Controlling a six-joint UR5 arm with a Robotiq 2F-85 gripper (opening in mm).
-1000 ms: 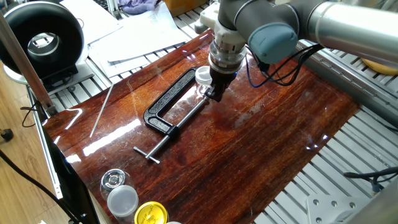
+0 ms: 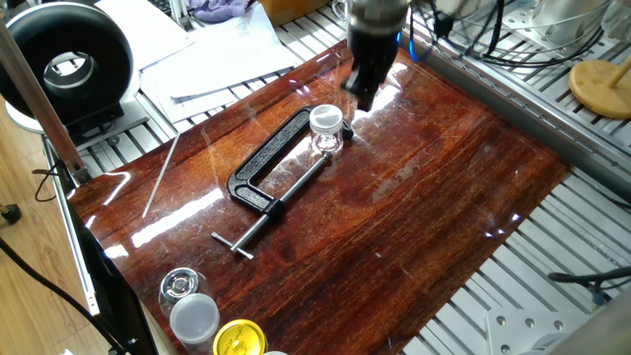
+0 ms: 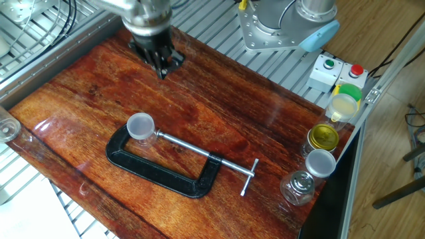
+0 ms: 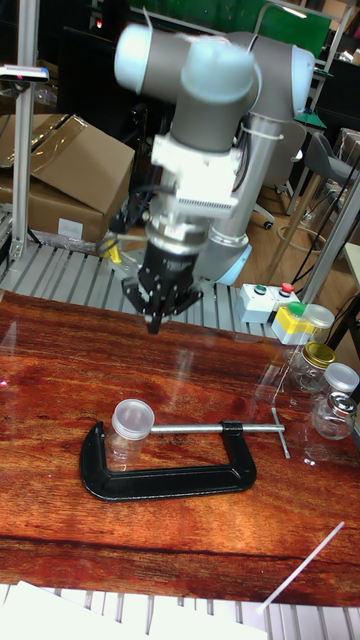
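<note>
A black C-clamp [image 3: 151, 170] with a silver screw and T-handle lies flat on the glossy brown wooden board. Within its frame, between the far finger and the screw's end, stands a small clear jar with a whitish lid [image 3: 141, 126]. That jar's lid [image 4: 132, 419] also shows in exterior view 3, upright at the clamp's left end. Above the board, clear of both jar and clamp, hangs my gripper [image 4: 154, 322], pointing down. Its dark fingers come together at the tips, and nothing shows between them. In exterior view 1 the gripper [image 2: 361, 97] is blurred, behind the jar.
Several lidded jars, one with a gold lid [image 3: 324, 137], line one board edge. A clear jar [image 3: 6, 126] stands near the opposite edge. Control buttons [image 3: 337, 72] and the robot base sit beyond the board. Much of the board [image 2: 414, 227] is bare.
My gripper has risen and moved back, away from the jar and the clamp. The arm has largely left exterior view 1. The clamp and jars look unmoved.
</note>
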